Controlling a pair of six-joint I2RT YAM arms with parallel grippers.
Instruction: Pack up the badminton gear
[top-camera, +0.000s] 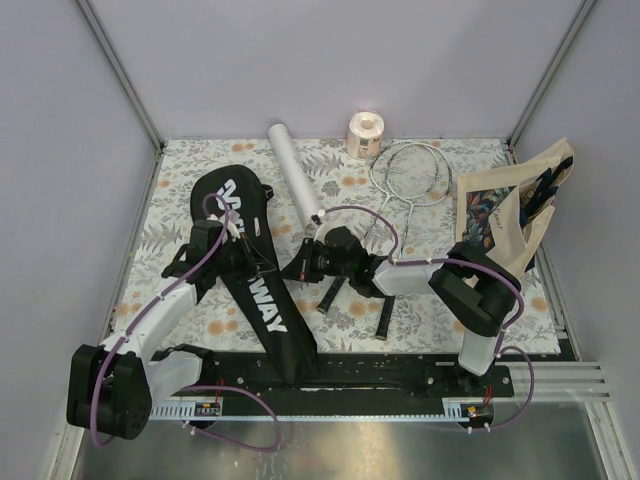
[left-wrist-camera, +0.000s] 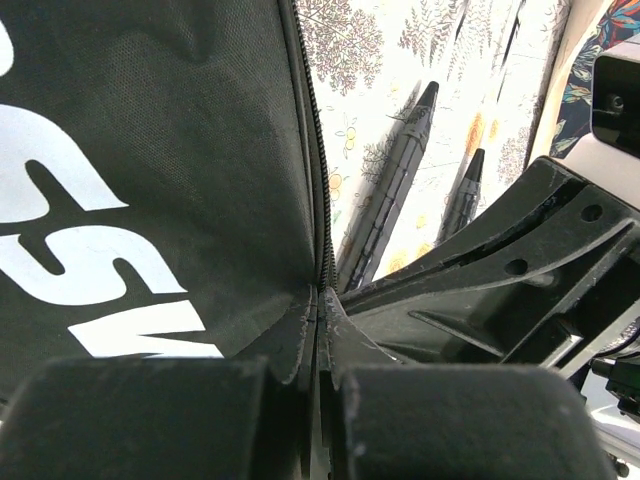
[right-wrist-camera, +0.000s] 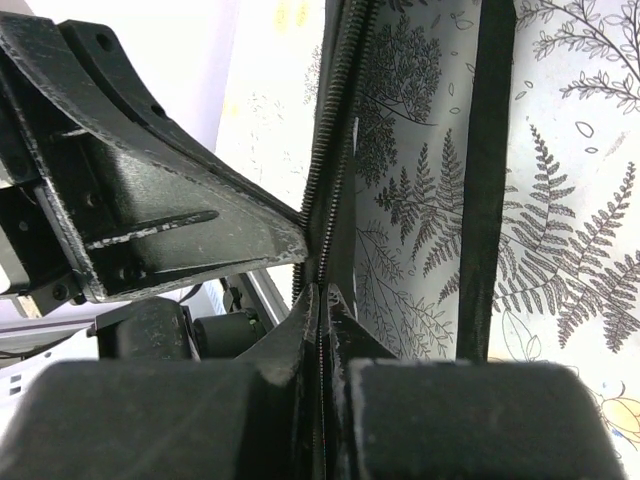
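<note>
The long black racket bag (top-camera: 262, 290) with white lettering lies flat at the left of the mat. At its right edge my left gripper is shut, with the zipper edge (left-wrist-camera: 318, 170) running in between its tips. Just across from it, my right gripper is shut at the bag's zipper (right-wrist-camera: 335, 150); no held thing shows between its fingers. Tips of both grippers nearly meet in the top view. Two rackets lie to the right, heads (top-camera: 415, 172) at the back, their black grips (top-camera: 385, 318) toward the front. The bag's inside is hidden.
A white tube (top-camera: 293, 175) lies beside the bag's upper part. A paper roll (top-camera: 365, 135) stands at the back edge. On the right is a beige tote (top-camera: 500, 205) with dark items in it. The mat's (top-camera: 350, 335) front middle is mostly clear.
</note>
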